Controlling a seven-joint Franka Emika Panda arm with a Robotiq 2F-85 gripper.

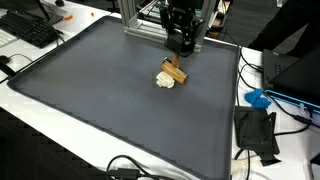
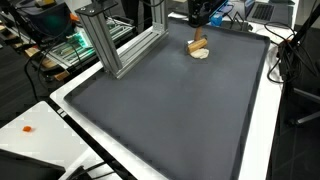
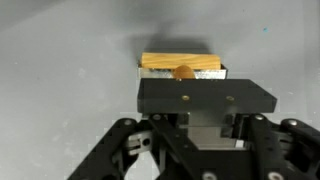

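A wooden tool (image 1: 174,71), with a crossbar and an upright handle (image 1: 177,60), hangs from my gripper (image 1: 180,47), which is shut on that handle. In the wrist view the crossbar (image 3: 182,60) lies just beyond the dark gripper, and the rounded orange-brown handle end (image 3: 183,72) shows between. A small pale crumpled piece (image 1: 165,80) lies on the grey surface beside the tool. In exterior view 2 the crossbar (image 2: 197,45) sits right behind the pale piece (image 2: 200,54). Whether the bar touches the surface or the piece, I cannot tell.
The grey work surface (image 1: 110,90) is clear to the left and front. A metal frame (image 2: 130,45) stands at one side. Black items and cables (image 1: 258,130) lie past the right edge; a keyboard (image 1: 33,29) sits at the far left.
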